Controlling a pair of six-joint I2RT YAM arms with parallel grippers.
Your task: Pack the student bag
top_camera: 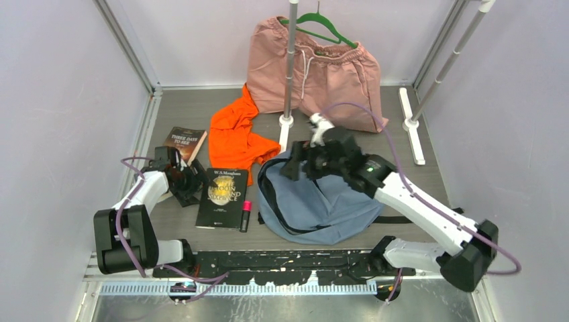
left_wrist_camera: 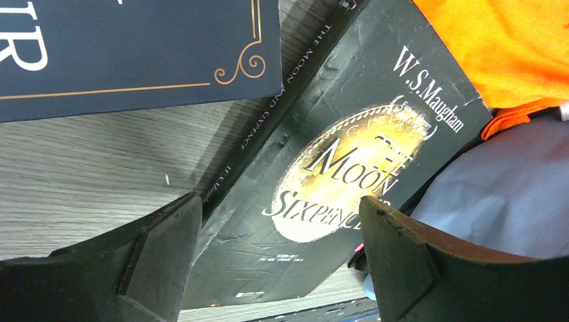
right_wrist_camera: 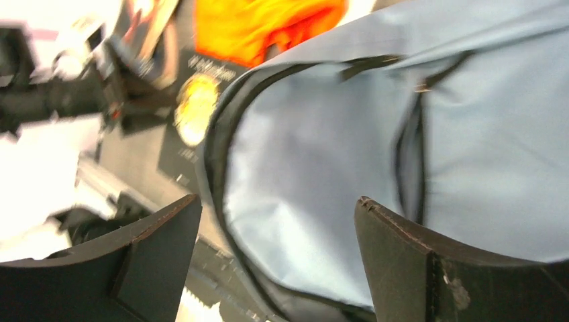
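Observation:
A blue backpack (top_camera: 315, 215) lies with its zipped opening upward at centre. My right gripper hangs above it, fingers apart, nothing visible between them, blurred in the top view. My left gripper stands open above the dark Moon and Sixpence book (left_wrist_camera: 315, 255) and another dark book (left_wrist_camera: 121, 60), holding neither. A brown book (top_camera: 184, 139) lies at back left. A pink-capped black stick (top_camera: 245, 218) lies beside the Moon book. An orange cloth (top_camera: 235, 134) lies behind the books.
Pink shorts (top_camera: 335, 87) on a green hanger stand at the back, with upright poles (top_camera: 290, 74) and white feet (top_camera: 412, 141). Bare floor (top_camera: 409, 181) shows right of the backpack.

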